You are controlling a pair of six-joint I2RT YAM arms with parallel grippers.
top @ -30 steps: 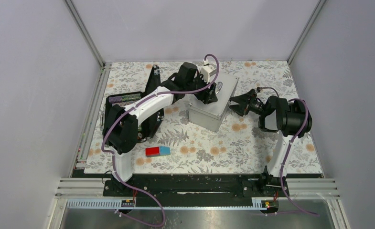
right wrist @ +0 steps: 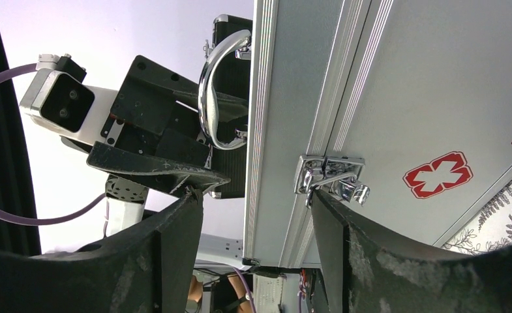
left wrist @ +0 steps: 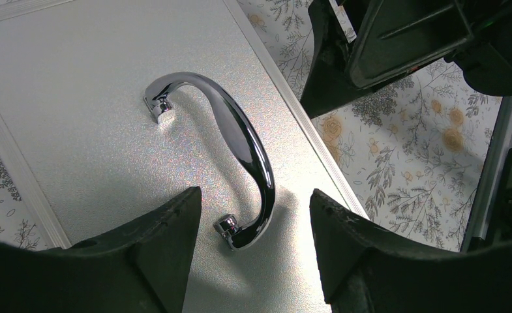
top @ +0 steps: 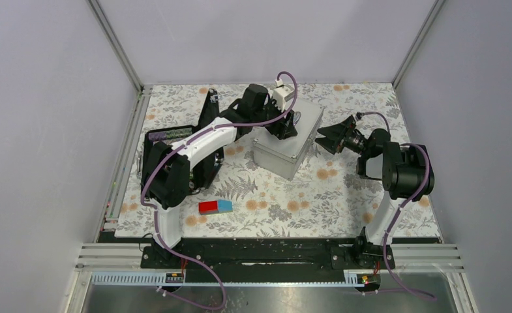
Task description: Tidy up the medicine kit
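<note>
The silver medicine case (top: 276,156) stands on the patterned cloth, with its curved chrome handle (left wrist: 230,124) facing up. Over the top, my left gripper is part open; its fingers (left wrist: 175,222) stand apart on both sides of the handle's near end. To the right of the case, my right gripper (top: 324,138) is open and clear of the side. In the right wrist view a metal latch (right wrist: 330,175) on the case's seam lies just beyond its fingers (right wrist: 334,222). A red cross emblem (right wrist: 439,175) marks the case's face.
At left, an open black case (top: 169,133) with things inside lies partly under my left arm. A small red and blue box (top: 215,207) rests near the front. Bare cloth (top: 312,208) covers the front middle and right.
My right gripper has drawn back to the right, away from the case. The case has shifted slightly left since a second ago. My left arm has barely moved.
</note>
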